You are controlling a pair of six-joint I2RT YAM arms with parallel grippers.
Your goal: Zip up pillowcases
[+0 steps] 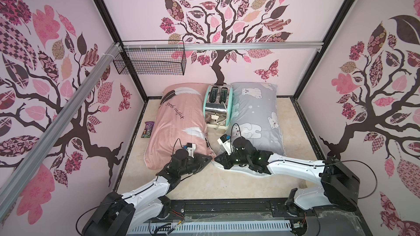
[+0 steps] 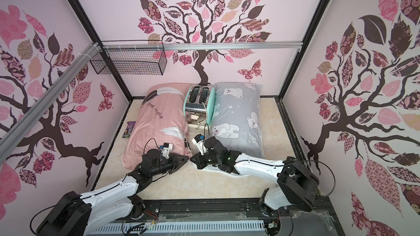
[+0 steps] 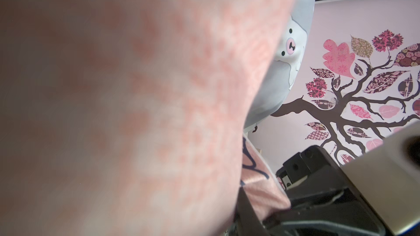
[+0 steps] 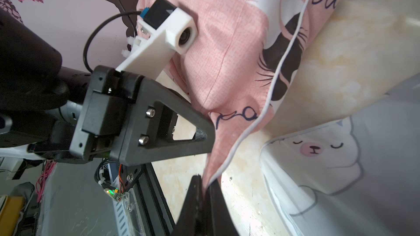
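The pink pillowcase (image 1: 177,122) lies at left, the grey bear-print pillowcase (image 1: 253,109) at right. My left gripper (image 1: 204,160) is at the pink case's near inner corner; in the left wrist view pink fabric fills much of the frame, so its fingertips are hidden. My right gripper (image 1: 221,161) faces it from the grey case's near end. In the right wrist view its fingers are shut on the narrow pink corner (image 4: 223,153), where a white edge strip (image 4: 275,76) runs into them.
A mint toaster (image 1: 217,107) stands between the pillows, a snack bag (image 1: 147,129) lies left of the pink one. A wire basket (image 1: 148,61) hangs from the rear rail. Bare tabletop (image 1: 140,183) shows in front.
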